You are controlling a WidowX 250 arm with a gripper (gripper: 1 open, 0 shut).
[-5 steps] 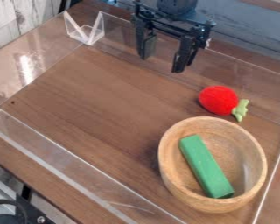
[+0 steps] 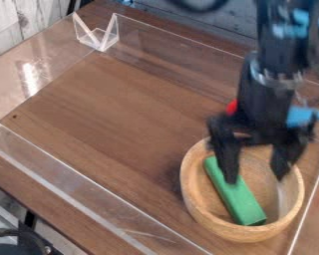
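My gripper (image 2: 255,149), blurred, hangs open over a round wooden bowl (image 2: 202,199) at the lower right. Its fingers reach down over the bowl's upper part. A green block (image 2: 239,199) lies in the bowl, its upper end close to or behind one finger; whether they touch I cannot tell. A red object (image 2: 231,107) behind the gripper is mostly hidden.
The wooden table (image 2: 96,125) is clear across its middle and left. Clear plastic walls run along its edges, with a clear bracket (image 2: 96,32) at the back left corner.
My gripper has come from the back of the table toward the front right, down over the bowl, and now covers most of the red object.
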